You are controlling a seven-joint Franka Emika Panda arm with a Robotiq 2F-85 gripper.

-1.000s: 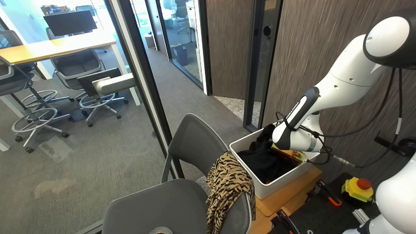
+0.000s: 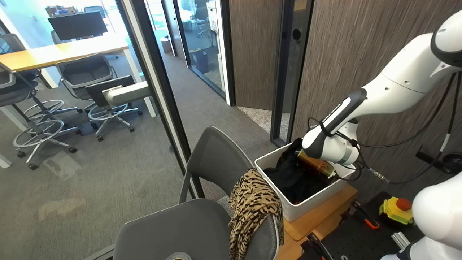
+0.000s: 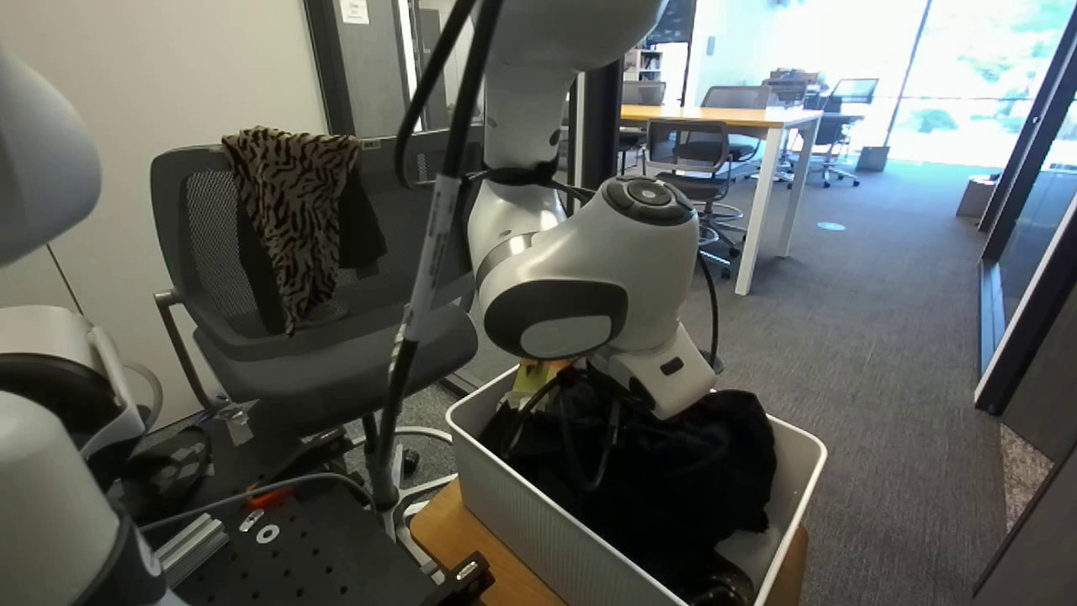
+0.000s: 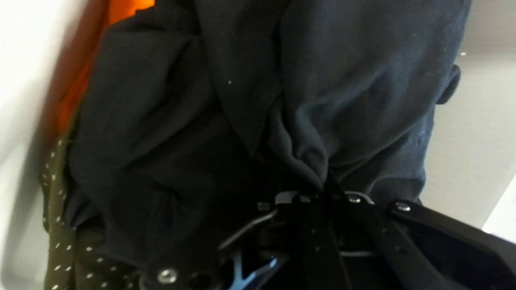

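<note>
Black cloth (image 4: 179, 116) fills most of the wrist view, its folds gathering to a pinch at the fingertips of my gripper. The fingers are shut on that bunched fold. From outside, my hand dips into a white bin (image 2: 291, 213), and the fingers are hidden in both exterior views. More of the dark cloth (image 3: 697, 475) lies heaped inside the bin. Beside it in the wrist view are a strip of orange cloth (image 4: 77, 89) and an olive, white-dotted cloth (image 4: 60, 227).
The bin stands on a wooden surface (image 3: 485, 550). Close beside it is a grey chair (image 2: 173, 229) with a tiger-striped cloth (image 2: 255, 199) over its back. A black perforated board (image 3: 303, 555) with tools and a red stop button (image 2: 404, 204) lie near the arm's base.
My hand has risen slightly over the bin, and the upper arm links have shifted up and to the right in exterior view 1. Bin, chair and striped cloth look unmoved.
</note>
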